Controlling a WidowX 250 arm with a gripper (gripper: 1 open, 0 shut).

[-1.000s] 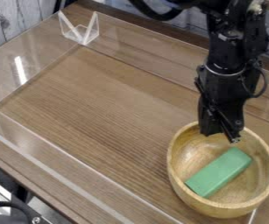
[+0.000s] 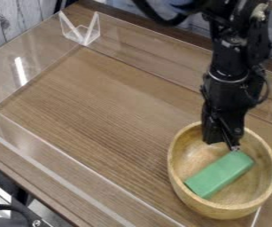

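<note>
A wooden bowl sits at the lower right of the table, holding a green rectangular block. The black arm comes down from the top right, and its gripper points down just over the back part of the bowl, above the block. The gripper looks shut, with nothing seen between its fingers, though the dark parts are hard to make out.
The wooden table is largely clear to the left and middle. A clear plastic holder stands at the far back left, near a grey wall.
The gripper has shifted and turned slightly over the back of the bowl. The bowl and green block look about the same.
</note>
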